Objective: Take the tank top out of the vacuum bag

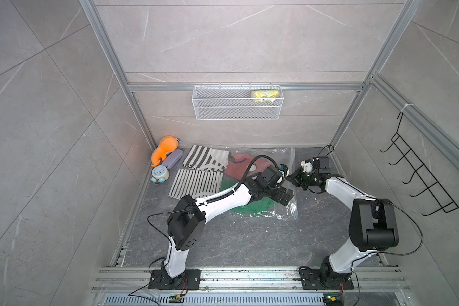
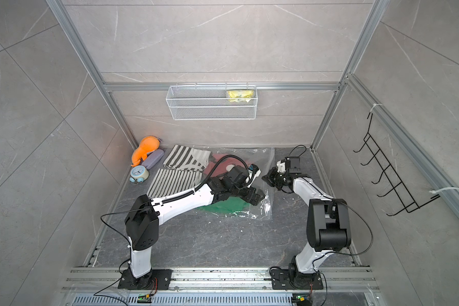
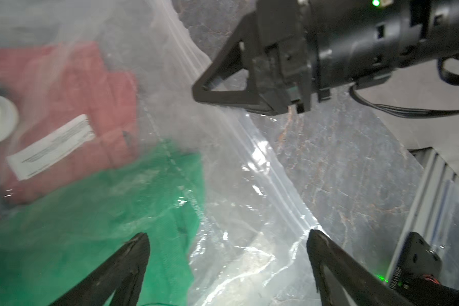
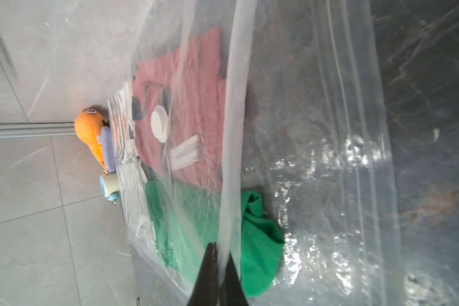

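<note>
The clear vacuum bag (image 4: pixel 316 102) lies on the floor with folded clothes inside: a red garment (image 3: pixel 76 142) with a white label and green cloth (image 3: pixel 86 219); striped cloth (image 1: pixel 193 183) lies to its left. I can't tell which is the tank top. My right gripper is shut at the bag's open-side edge, which appears raised, with the film running to its fingertips. My left gripper stands open above the bag's right part, over the plastic beside the green cloth, facing the right gripper's side.
An orange plush toy (image 1: pixel 165 148), a purple case (image 1: pixel 172 158) and a clock (image 1: pixel 159 174) sit at the back left. A wire basket (image 1: pixel 224 102) hangs on the back wall, a black hook rack (image 1: pixel 418 178) on the right. The front floor is bare.
</note>
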